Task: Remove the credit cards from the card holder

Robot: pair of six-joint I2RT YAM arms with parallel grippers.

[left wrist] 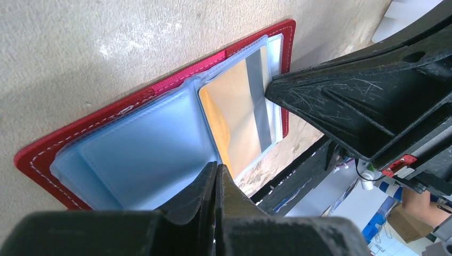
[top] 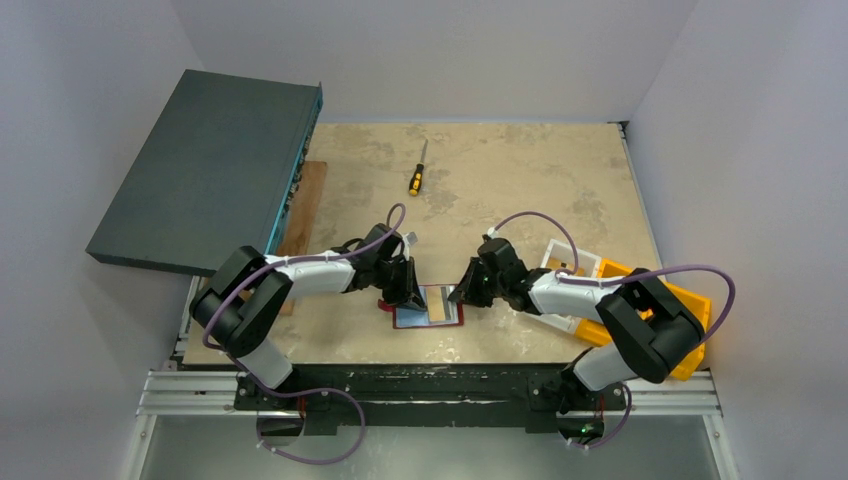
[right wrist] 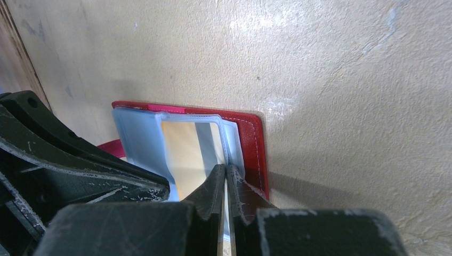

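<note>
The red card holder (top: 410, 319) lies spread on the table, its clear bluish sleeves facing up. A tan card with a dark stripe (left wrist: 240, 101) sits in a sleeve, its orange-edged side bulging slightly at the opening. In the left wrist view my left gripper is shut with nothing between its fingers. Its tips are just beside the card's exposed edge, with the card outside them. My right gripper is shut on the sleeve's far border, right of the card's stripe. The lower part of the card is hidden by the fingers.
A screwdriver (top: 416, 178) lies at the back of the table. To the right are a white tray (top: 553, 252) and a yellow bin (top: 690, 300). A dark panel (top: 215, 165) overhangs the left side. The table's middle and back are mostly bare.
</note>
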